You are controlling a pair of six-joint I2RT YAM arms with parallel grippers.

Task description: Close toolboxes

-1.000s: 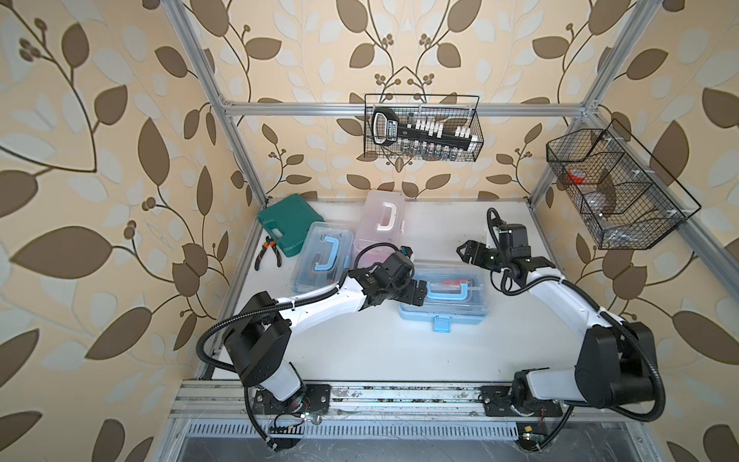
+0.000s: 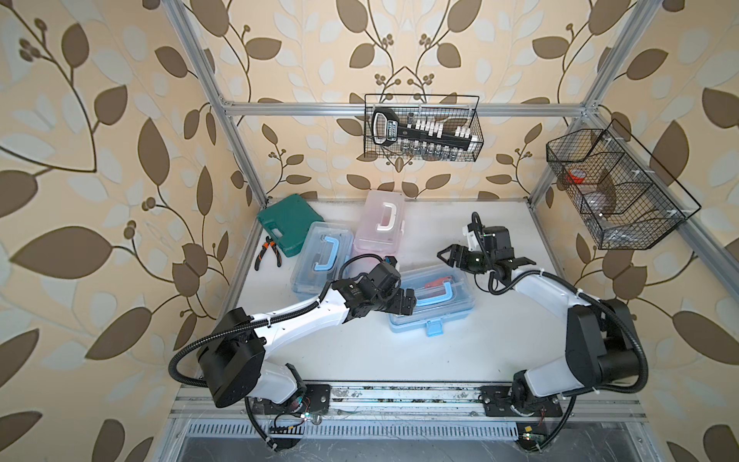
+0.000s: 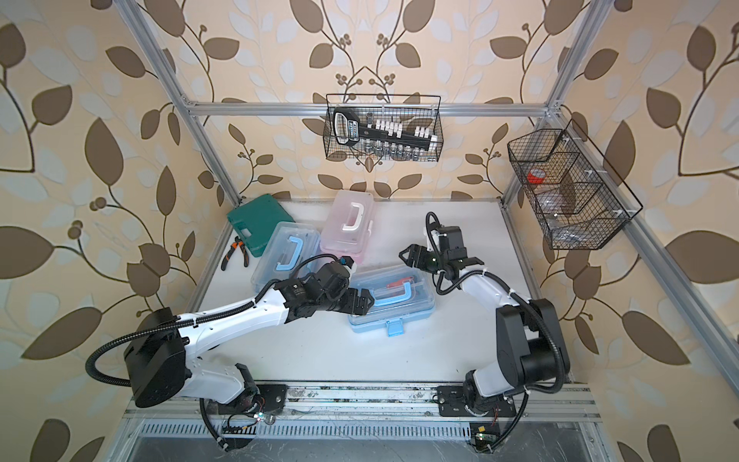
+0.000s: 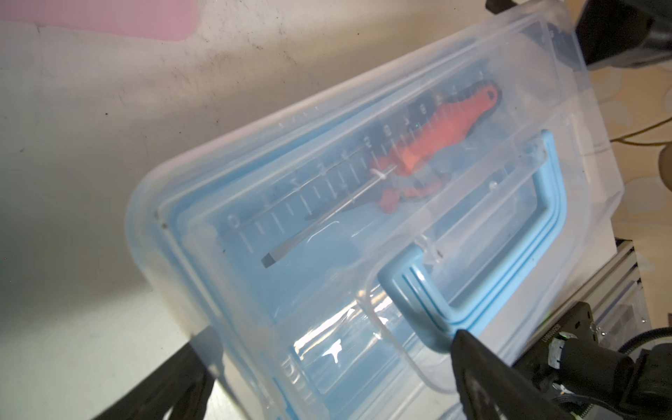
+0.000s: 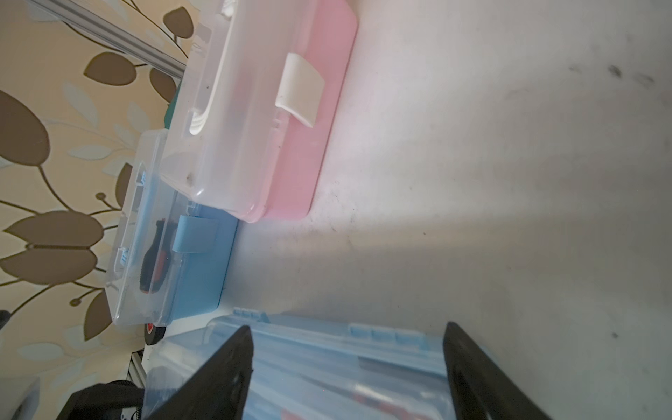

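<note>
A blue toolbox with clear lid (image 2: 438, 304) lies at an angle front centre, screwdriver and red-handled tool inside, lid down, front latch (image 2: 434, 327) hanging out. My left gripper stands open over its left end, fingertips at the lid edge and near the handle. My right gripper is open above the box's back right. Behind are a pink toolbox (image 2: 378, 219) with white handle and latch, another blue toolbox (image 2: 315, 265), and a green case (image 2: 288, 219).
Orange-handled pliers (image 2: 268, 250) lie at the left edge. Wire baskets (image 2: 423, 127) hang on the back and right walls. The table is otherwise clear at the back right and along the front.
Both arms have moved leftward. The front blue toolbox has shifted left and turned, its right end now farther back.
</note>
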